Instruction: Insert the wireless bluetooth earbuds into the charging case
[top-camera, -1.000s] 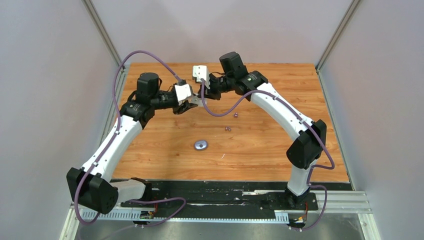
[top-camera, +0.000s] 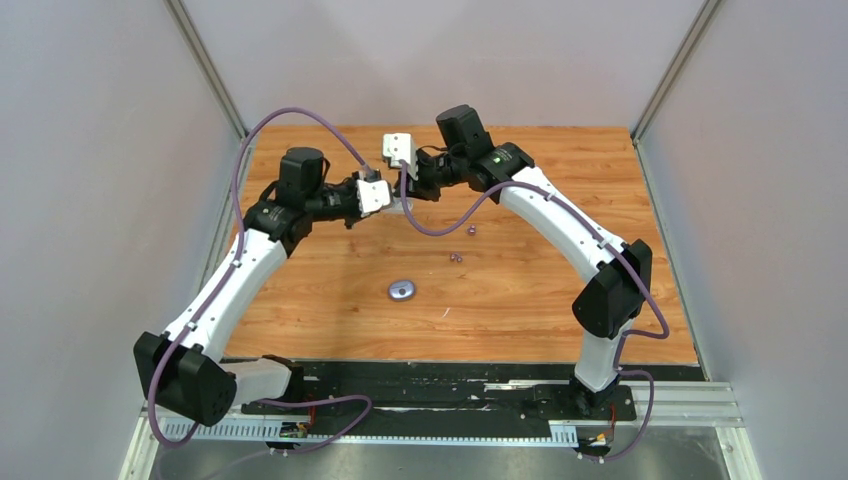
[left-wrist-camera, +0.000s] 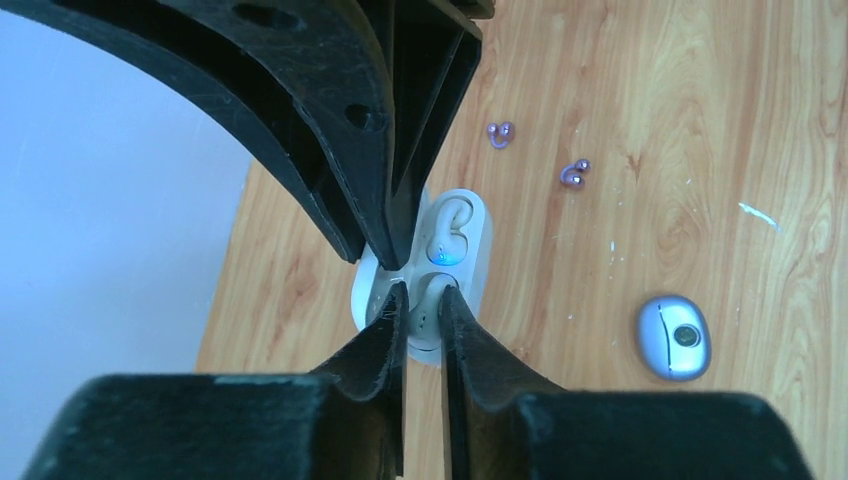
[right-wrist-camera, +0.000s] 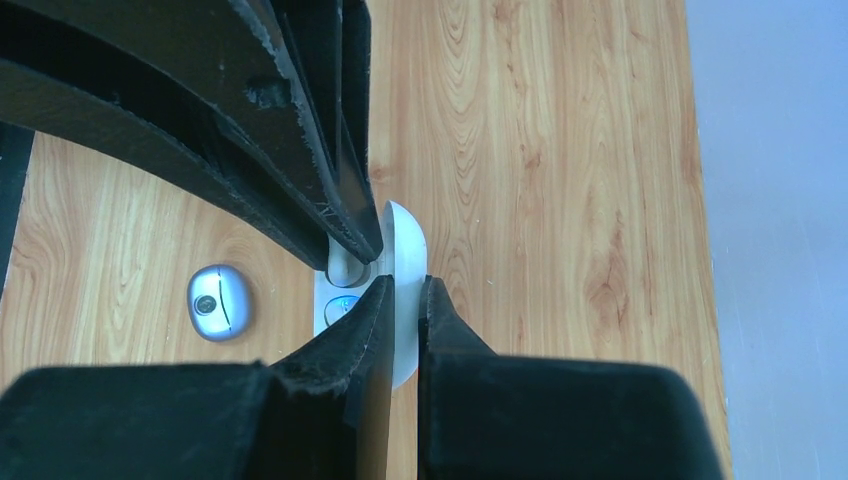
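Both grippers meet over the upper middle of the table. The white charging case (right-wrist-camera: 405, 240) is held up in my right gripper, shut on it. In the left wrist view the case (left-wrist-camera: 478, 240) shows one white earbud (left-wrist-camera: 447, 235) seated, lit blue at its lower end. My left gripper has its fingertips close together on a second white earbud (left-wrist-camera: 432, 305) at the case's other slot; how firmly it grips is hard to tell, as the fingers hide part of it.
A silver oval object (top-camera: 401, 289) lies on the middle of the table (top-camera: 330, 320). Small purple items (left-wrist-camera: 574, 175) lie to its back right. The front right of the table is clear.
My left gripper and its cable have shifted slightly right over the last second, changing tilt a little. The right arm has barely moved.
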